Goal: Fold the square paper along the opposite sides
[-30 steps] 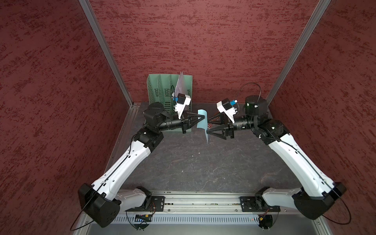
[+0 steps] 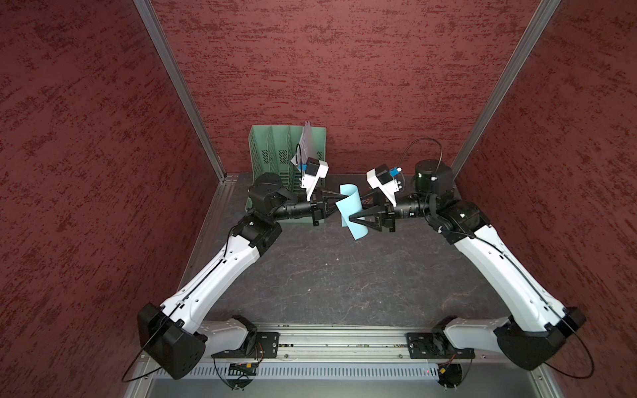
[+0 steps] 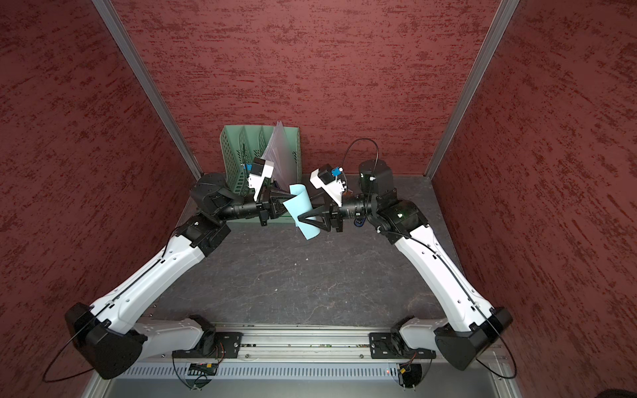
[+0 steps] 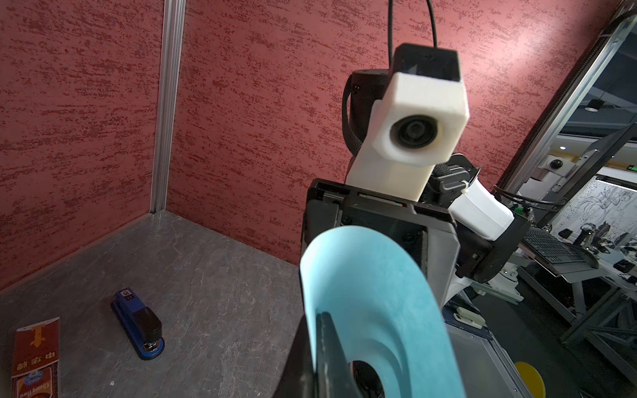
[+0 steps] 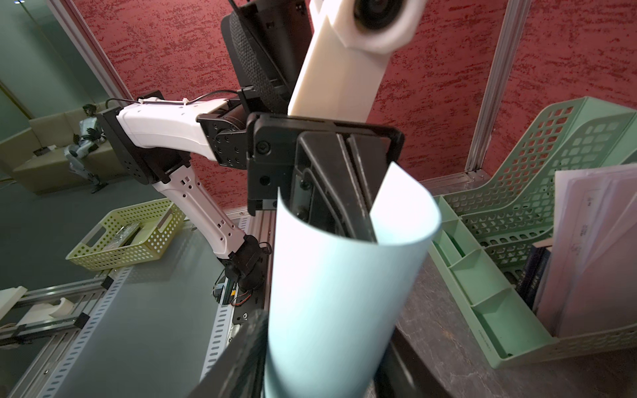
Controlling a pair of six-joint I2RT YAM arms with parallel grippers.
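Observation:
A light blue paper (image 2: 353,211), curled into an open bend, hangs above the table between my two arms. My left gripper is shut on it near one edge, as the left wrist view shows. From the right, my right gripper reaches around the curl, its fingers (image 5: 404,361) spread on either side of the paper with a gap between them. In the right wrist view the paper covers much of the left fingers (image 5: 355,192). Whether the right fingers touch the paper I cannot tell.
Behind the left arm stands a green file rack (image 3: 242,149) with pale folders (image 5: 590,252). A blue stapler (image 4: 137,323) and a red printed packet (image 4: 36,358) lie on the table. The front half of the table (image 2: 331,285) is bare.
My left gripper has moved right, bringing the paper in between the right gripper's fingers. The right arm has hardly moved.

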